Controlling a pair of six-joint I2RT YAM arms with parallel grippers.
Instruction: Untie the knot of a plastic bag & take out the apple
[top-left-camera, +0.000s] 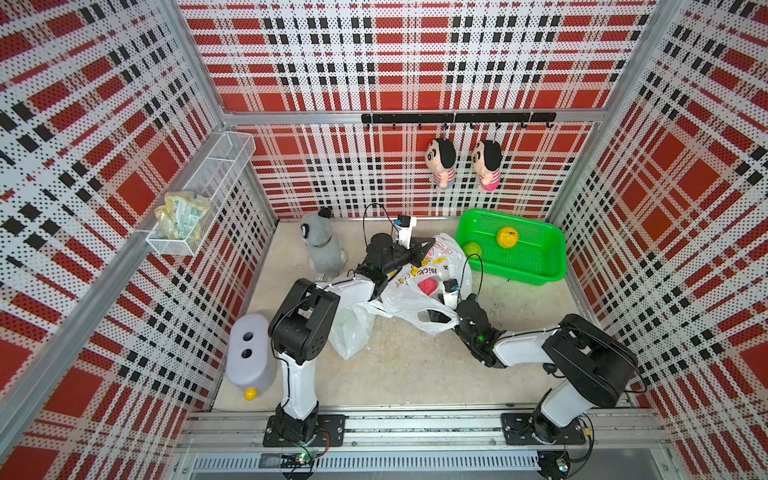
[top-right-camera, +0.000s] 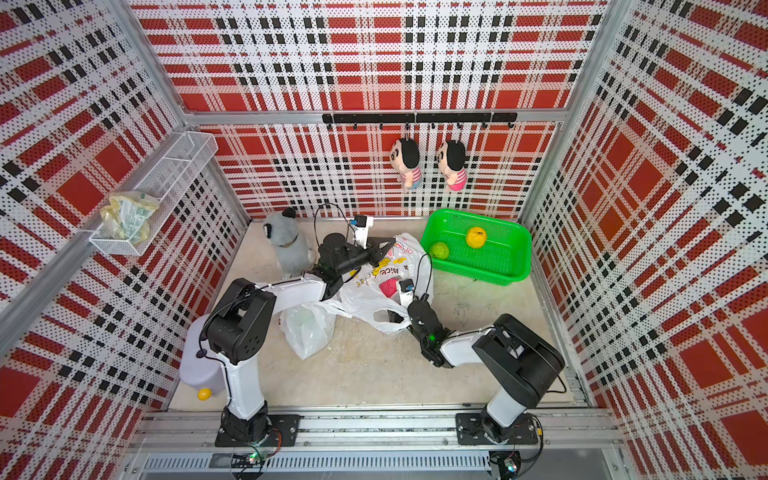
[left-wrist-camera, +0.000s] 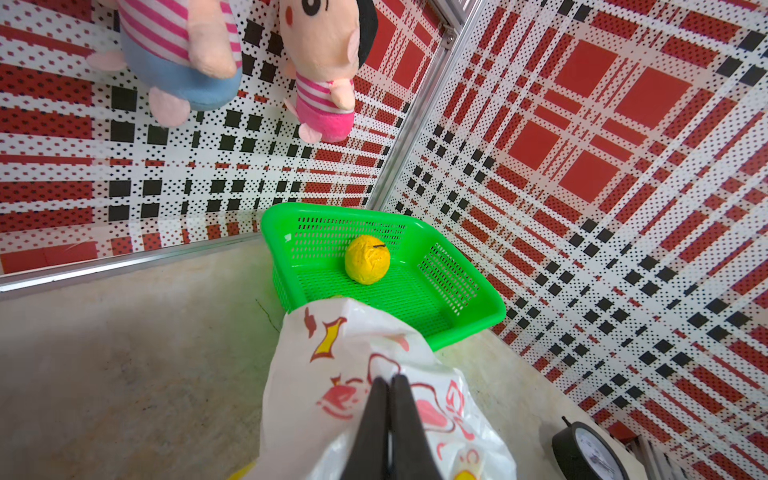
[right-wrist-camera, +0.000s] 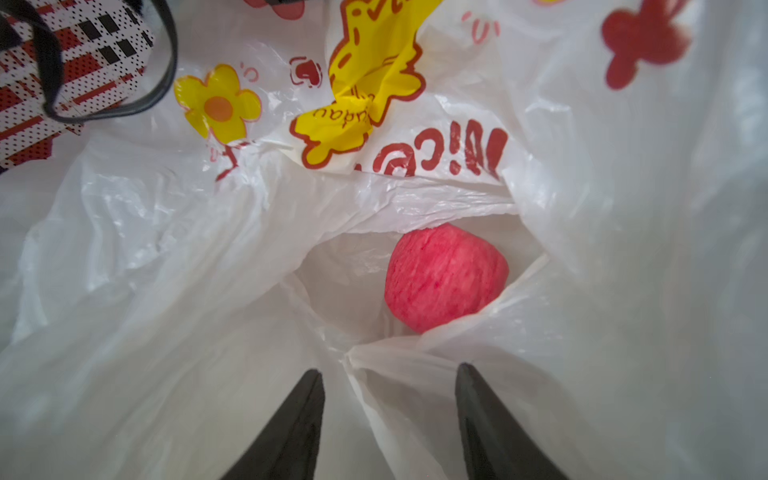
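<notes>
The white printed plastic bag (top-left-camera: 436, 264) lies spread at mid table, its mouth open, showing a red apple (right-wrist-camera: 444, 276) inside in the right wrist view. My left gripper is shut at the bag's upper edge; bag film is behind its fingertips, and whether any is pinched cannot be told. My right gripper has its fingers apart inside the bag's folds below the apple, with loose film between and around them.
A green basket (top-right-camera: 502, 274) with a yellow and a green fruit stands at back right. A grey plush toy (top-left-camera: 321, 248) is at back left, a lilac box (top-left-camera: 250, 352) at front left, another clear bag (top-right-camera: 308, 336) near the left arm.
</notes>
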